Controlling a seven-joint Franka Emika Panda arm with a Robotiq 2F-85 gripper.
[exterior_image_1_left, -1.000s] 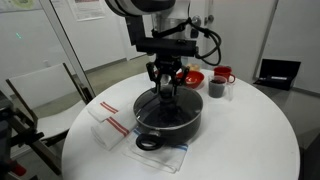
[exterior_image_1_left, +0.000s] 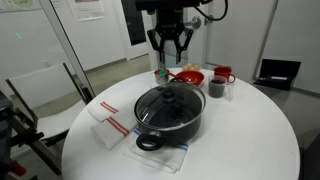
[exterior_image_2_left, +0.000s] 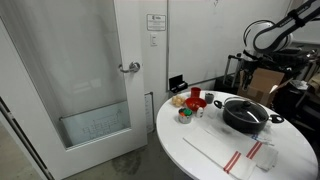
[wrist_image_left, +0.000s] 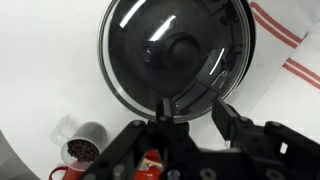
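Observation:
A black pot (exterior_image_1_left: 180, 133) stands on the round white table (exterior_image_1_left: 240, 135), its glass lid (exterior_image_1_left: 150, 103) resting on top. The lid's dark round knob (wrist_image_left: 183, 50) shows in the wrist view. Over the pot, well clear of the lid, hangs my gripper (exterior_image_1_left: 171, 57). Its two fingers are spread apart, and nothing shows between them in the wrist view. In exterior view 2 the lid (exterior_image_2_left: 245, 108) also sits on the pot, with the gripper above it.
Striped white towels (exterior_image_1_left: 108, 130) lie left of the pot and under its front handle. Behind it are a red bowl (exterior_image_1_left: 190, 76), a red mug (exterior_image_1_left: 224, 73) and a grey cup (exterior_image_1_left: 216, 88). The table's right side is clear.
My gripper has risen from the lid's knob to well above the pot, and its fingers have come apart. The pot and lid look unmoved.

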